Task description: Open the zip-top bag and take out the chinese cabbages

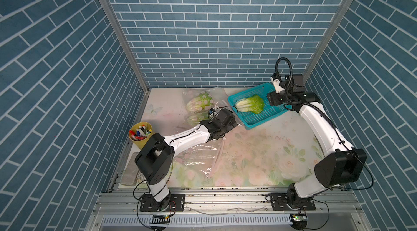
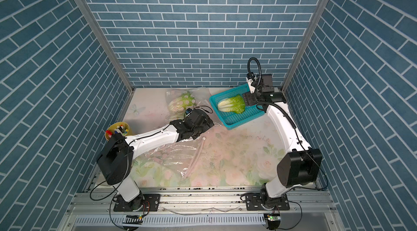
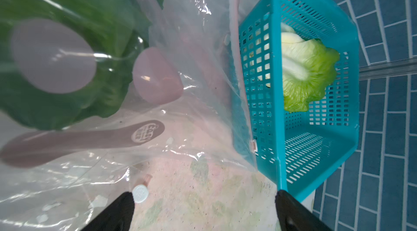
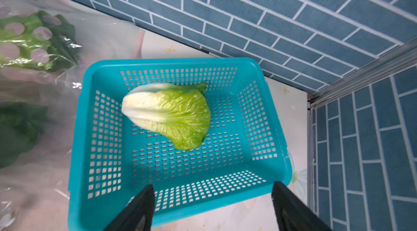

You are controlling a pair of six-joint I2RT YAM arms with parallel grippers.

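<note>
One Chinese cabbage (image 4: 173, 111) lies in the teal basket (image 4: 184, 218), its white base toward the left. Above the basket's right part hovers my right gripper (image 1: 274, 98), its fingers apart and nothing between them. Two more cabbages rest inside clear bags at the back left; the far cabbage (image 1: 199, 101) shows well, while my left arm partly covers the nearer cabbage (image 1: 196, 118). Over the right edge of the nearer clear bag (image 3: 191, 135) is my left gripper (image 1: 234, 122), open and empty. An empty clear bag (image 1: 202, 157) lies flat in front.
A yellow bucket (image 1: 141, 144) of markers stands at the left edge. The front right of the flowered table (image 1: 278, 157) is clear. Brick-patterned walls (image 2: 195, 35) close in the back and sides.
</note>
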